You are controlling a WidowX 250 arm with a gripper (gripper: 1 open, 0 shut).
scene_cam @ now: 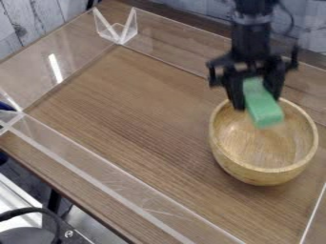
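The black arm comes down from the top right, and its gripper [258, 84] is blurred, shut on a green object [265, 111] that is tilted and raised over a round wooden bowl [262, 157]. The green object hangs above the back part of the bowl; whether it still touches the bowl is not clear.
The wooden tabletop [114, 114] is clear across the middle and left. A small clear plastic piece [116, 27] stands at the back left. Black cables or hardware [29, 229] sit at the lower left corner.
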